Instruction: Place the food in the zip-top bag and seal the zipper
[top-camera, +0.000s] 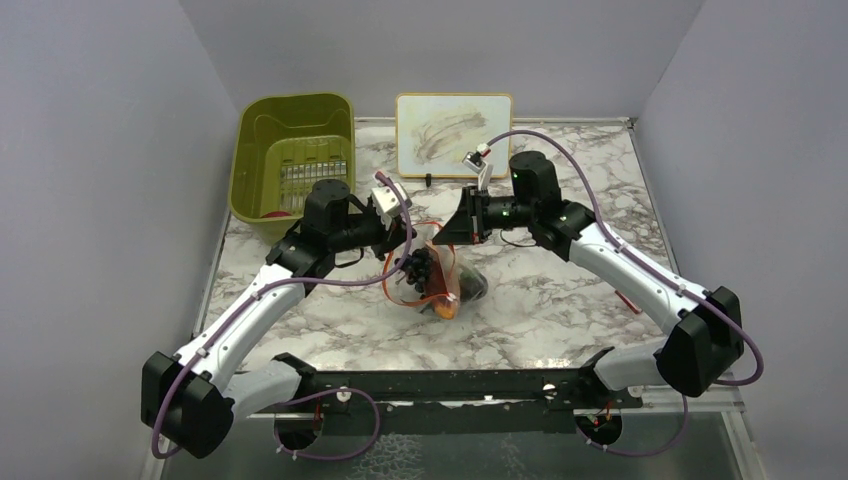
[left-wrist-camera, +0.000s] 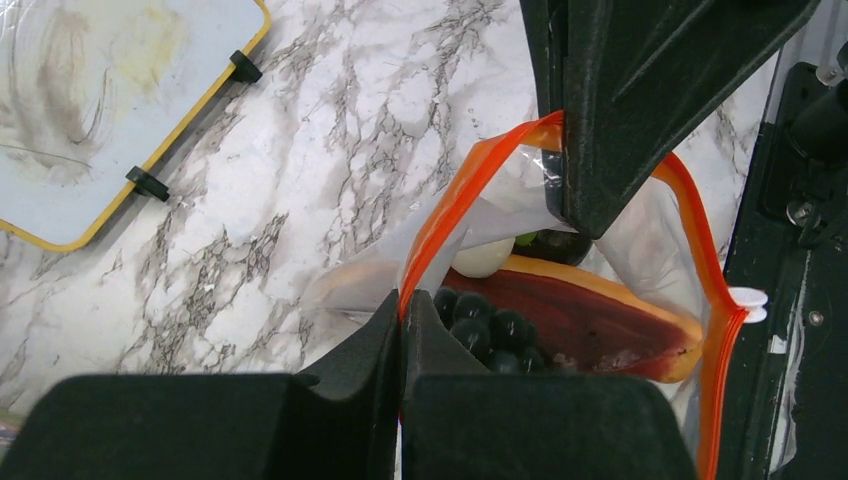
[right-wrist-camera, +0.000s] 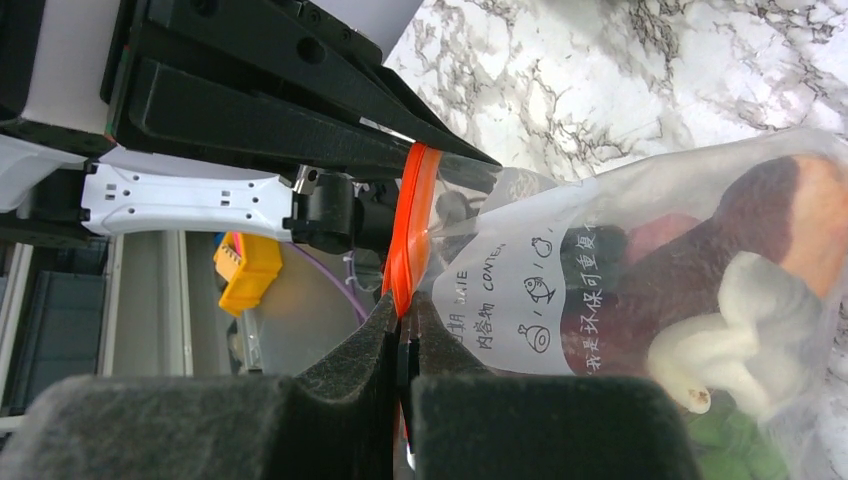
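A clear zip top bag (top-camera: 452, 268) with an orange-edged mouth hangs between my two grippers. Inside it in the left wrist view are dark grapes (left-wrist-camera: 490, 332), a hot-dog-like item (left-wrist-camera: 590, 318) and a pale round piece (left-wrist-camera: 482, 259). My left gripper is shut on the orange rim (left-wrist-camera: 455, 205). On another stretch of that rim, my right gripper is shut, with the strip running into its fingertips. The mouth gapes below the grippers. A small white slider (left-wrist-camera: 748, 297) sits at the rim's far corner.
A green basket (top-camera: 243, 170) stands at the back left, and a yellow-framed whiteboard (top-camera: 453, 135) lies at the back. Marble tabletop (top-camera: 560, 320) is free around the bag. A thin red item (top-camera: 628, 302) lies near the right edge.
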